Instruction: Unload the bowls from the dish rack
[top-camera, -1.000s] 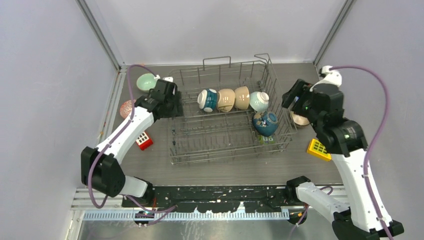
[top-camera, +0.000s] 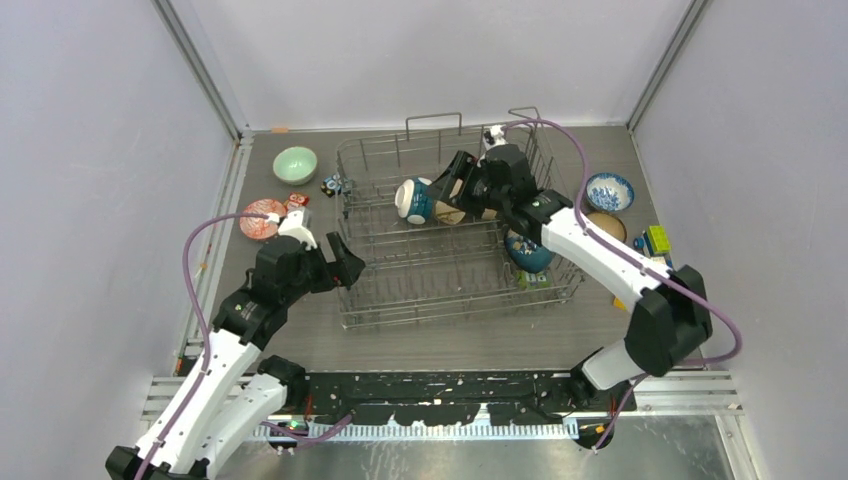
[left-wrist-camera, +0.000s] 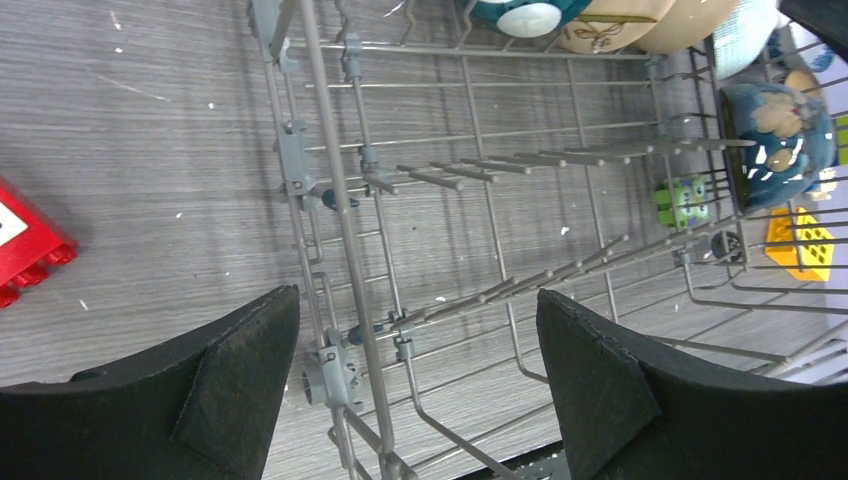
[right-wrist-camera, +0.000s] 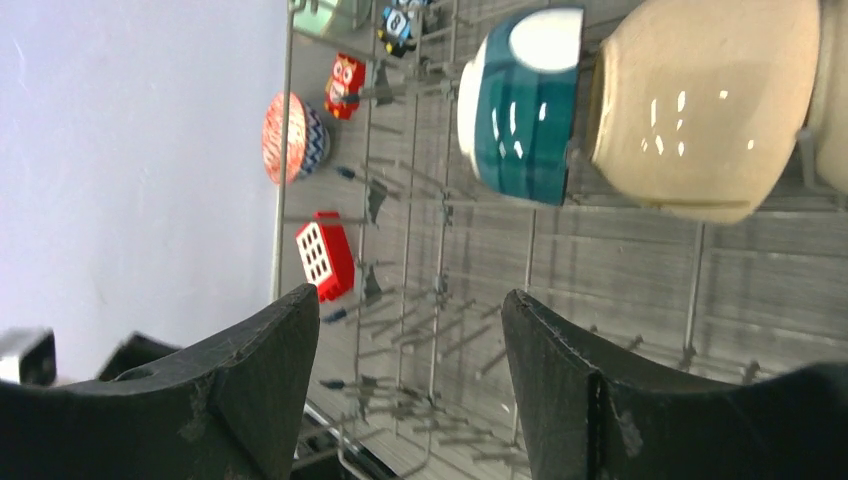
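A wire dish rack stands mid-table. In its back row lie a teal-and-white bowl and a beige bowl, tipped on their sides; another beige bowl and a pale bowl are largely hidden from above by my right arm. At the rack's right side leans a blue patterned bowl. My right gripper is open over the back row, near the beige bowls. In the right wrist view the teal bowl is beyond the empty fingers. My left gripper, also open and empty, hovers at the rack's left edge.
Outside the rack on the left are a green bowl, a red patterned bowl and a red block. On the right sit a blue-white bowl, a beige bowl and toy blocks. Front tabletop is clear.
My right arm has swung left from the table's right side to over the back-row bowls, uncovering the blue-white bowl. My left gripper has drawn back toward the front along the rack's left edge.
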